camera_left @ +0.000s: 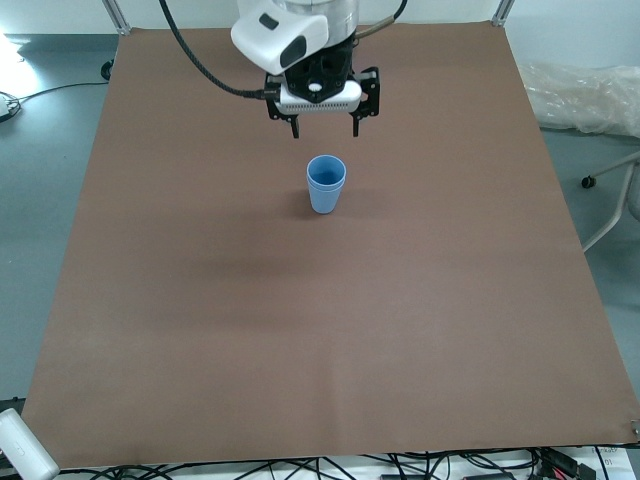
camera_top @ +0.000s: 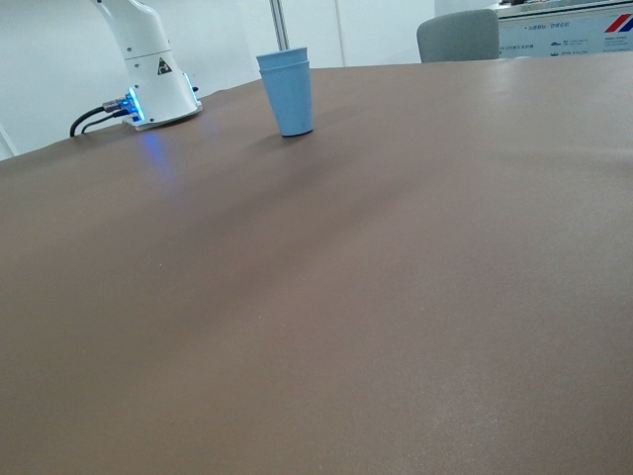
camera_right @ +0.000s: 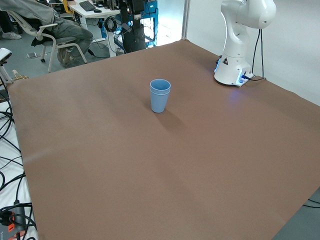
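Note:
Two light blue cups, one nested in the other, stand upright on the brown table, seen in the left view (camera_left: 325,196), the top view (camera_top: 290,97) and the right view (camera_right: 159,100). My gripper (camera_left: 325,130) hangs above and behind the cups in the left view, apart from them, its two black fingers spread wide with nothing visible between them.
The brown table top (camera_left: 330,330) is otherwise clear. Cables (camera_right: 12,215) run along one edge. Outside the table are a chair with a seated person, a desk (camera_right: 90,9) and a clear plastic sheet (camera_left: 580,100).

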